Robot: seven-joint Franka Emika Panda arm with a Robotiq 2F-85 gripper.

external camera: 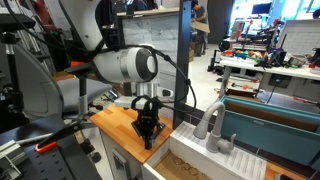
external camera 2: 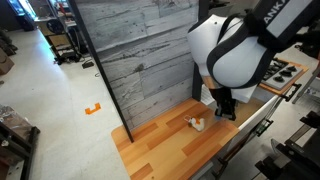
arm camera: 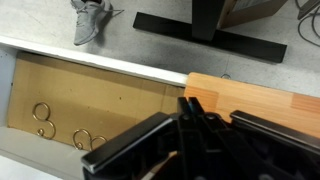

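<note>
My gripper [external camera: 149, 142] points down over the right end of the wooden counter, close to the open drawer. In exterior view 2 the gripper [external camera 2: 230, 114] is at the counter's edge, well to the right of a small pale object [external camera 2: 196, 124] lying on the wood. The wrist view shows the dark fingers of my gripper close together at the counter's corner, beside the drawer. The fingers look shut; whatever may be between them cannot be made out. Inside the brown-bottomed drawer [arm camera: 95, 90] lie several metal rings [arm camera: 42, 112].
A grey faucet [external camera: 207, 122] rises behind the drawer, right of the arm. A grey plank wall [external camera 2: 170, 50] borders the counter. Further back stands a teal bin [external camera: 265, 118] below a white shelf. A shoe [arm camera: 91, 20] rests on the floor beyond the drawer.
</note>
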